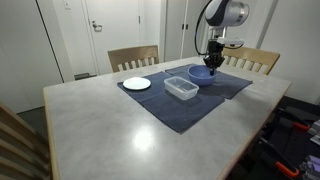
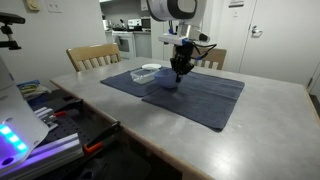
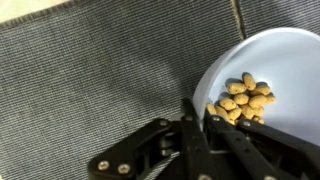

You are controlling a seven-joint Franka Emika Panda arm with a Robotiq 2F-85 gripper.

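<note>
In the wrist view a bowl [image 3: 290, 52], pale inside, holds several tan nut-like pieces [image 3: 240, 100]. The tips of my gripper meet at its near rim and are shut on that rim. From outside the bowl looks blue [image 1: 201, 76]; it is at the right of the table in exterior view 1, with the gripper [image 1: 211, 66] at its right side. Exterior view 2 shows the same blue bowl [image 2: 166, 76] at mid-table. Whether its base touches the mat cannot be told.
A clear rectangular container [image 1: 182, 89] stands close beside the bowl, and a white plate [image 1: 137, 83] lies farther left. Dark mats [image 1: 183, 113] lie under these things. Bare table [image 1: 90, 125] is free at the left. Chairs stand around.
</note>
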